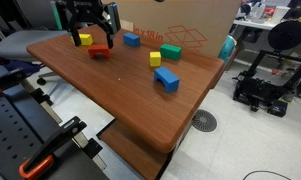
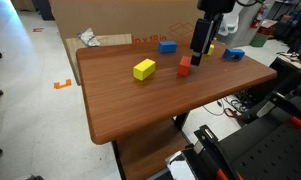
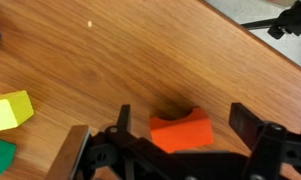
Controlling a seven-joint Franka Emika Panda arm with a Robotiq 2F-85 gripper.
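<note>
A red block [image 1: 100, 50] lies on the wooden table, toward its left end in exterior view 1. My gripper [image 1: 94, 44] hangs over it, pointing down with its fingers apart. In the wrist view the red block [image 3: 182, 133] sits low in the picture, between and slightly below the two fingertips of the open gripper. Nothing is held. Exterior view 2 has the gripper [image 2: 201, 48] just above and beside the red block [image 2: 185, 66]. Whether the fingers reach down to the block's sides cannot be told.
Around it on the table [image 1: 125, 92] lie a yellow block [image 1: 84, 39], a blue block [image 1: 131, 40], a green block [image 1: 170, 50], a smaller yellow block [image 1: 155, 60] and a second blue block [image 1: 166, 79]. A cardboard panel [image 1: 175, 25] stands behind. The near table surface is bare.
</note>
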